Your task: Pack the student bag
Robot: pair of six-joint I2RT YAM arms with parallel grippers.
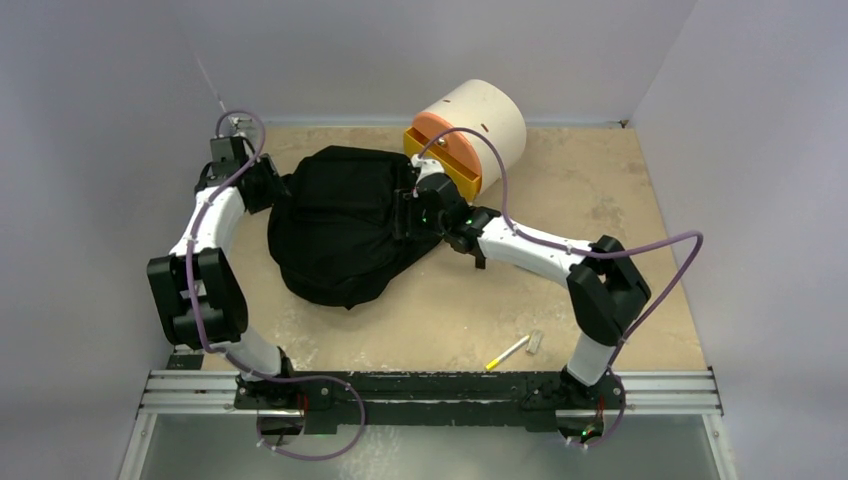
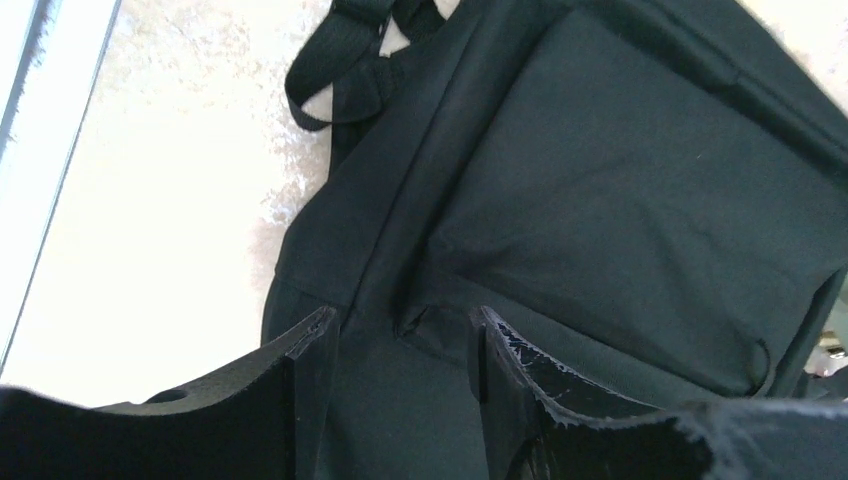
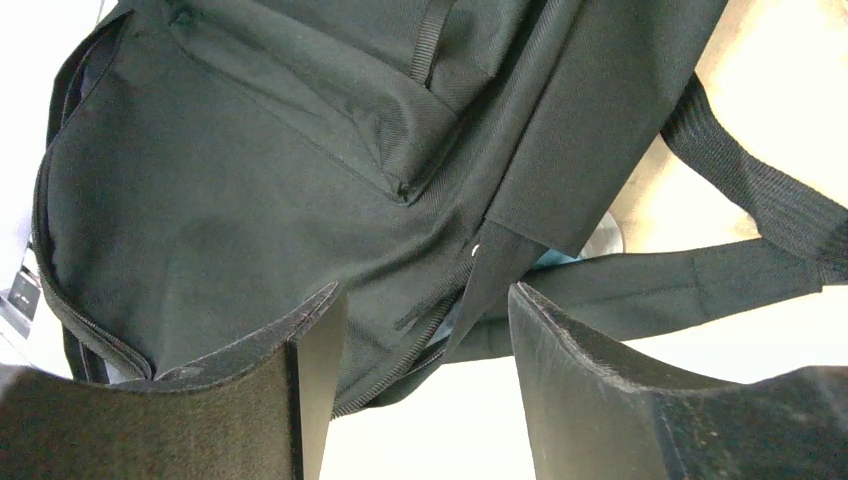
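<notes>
A black bag (image 1: 335,215) lies flat on the left half of the table. Its cloth fills most of the left wrist view, with a strap loop (image 2: 345,70) at the top. My left gripper is part open at the bag's left edge, with no cloth visibly pinched. Over the bag's right side, my right gripper also stands part open and holds nothing. Below its fingertips run a zipper edge (image 3: 425,340) and a strap (image 3: 700,285). Something clear and bluish (image 3: 590,245) shows partly from under the bag's edge.
A white cylinder with a yellow drawer (image 1: 465,185) pulled out stands at the back, close to the right gripper. A white and yellow marker (image 1: 508,352) and a small grey piece (image 1: 535,342) lie near the front edge. The table's right side is mostly clear.
</notes>
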